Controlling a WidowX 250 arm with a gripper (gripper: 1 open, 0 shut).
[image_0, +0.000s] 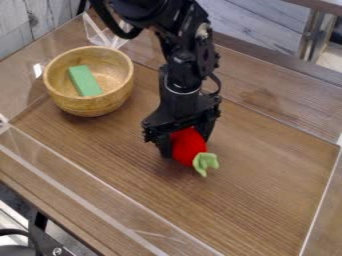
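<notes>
The black robot arm reaches down from the top centre to my gripper (181, 132), which is low over the table (267, 180) at the middle. Its fingers are around or just above a red object (189, 147) with a light green top (205, 162), like a toy strawberry or vegetable. The fingers partly hide the object, and whether they touch it is unclear.
A wooden bowl (118, 92) with a green block (83, 80) in it sits at the upper left. The table is clear to the right and in front.
</notes>
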